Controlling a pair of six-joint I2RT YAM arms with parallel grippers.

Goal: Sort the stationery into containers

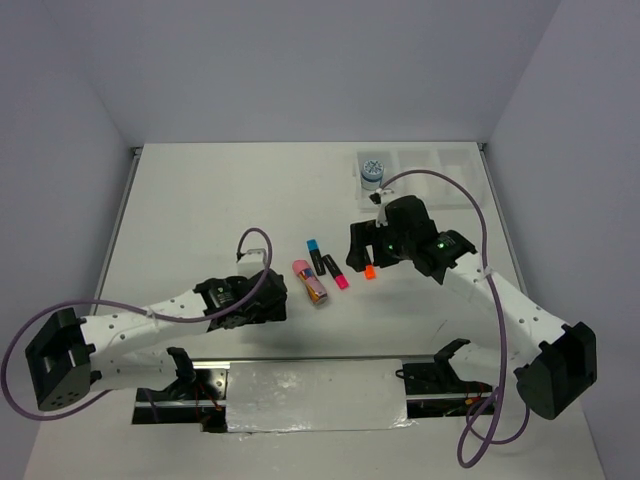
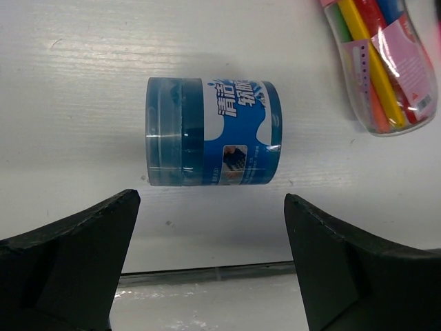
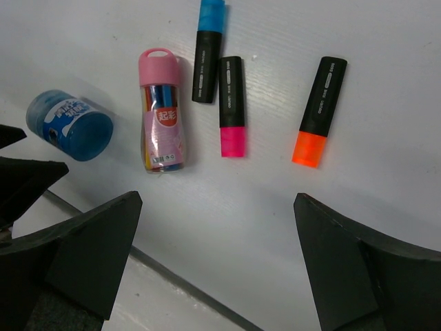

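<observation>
My open left gripper hovers just short of a blue jar of cleaning gel (image 2: 207, 131) lying on its side. My open right gripper is above the table, facing three highlighters: orange (image 3: 318, 110), pink (image 3: 231, 103) and blue (image 3: 208, 52). A pink-capped case of coloured pens (image 3: 162, 124) lies between jar and highlighters. In the top view the left arm hides the jar.
A white divided container (image 1: 450, 160) with a round jar (image 1: 372, 172) in it stands at the back right. The back left of the table is clear. A metal edge runs along the front.
</observation>
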